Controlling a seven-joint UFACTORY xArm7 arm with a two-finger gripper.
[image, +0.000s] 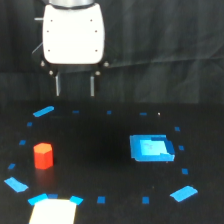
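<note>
At the top left of the camera view hangs my gripper (75, 86), white-bodied, with two thin dark fingers pointing down. They stand wide apart, so the gripper is open, and only the dark background shows between them. Below and to its left, a small red-orange block (43, 156) rests on the black table (95, 165), well clear of the fingers. On the right half of the table lies a blue square tray (136, 147) with a lighter, pale blue patch inside it.
Strips of blue tape, such as one at the right (184, 193) and one at the back left (43, 111), and small blue squares mark the table. A pale square object (52, 213) sits at the front left edge. Bare table separates block and tray.
</note>
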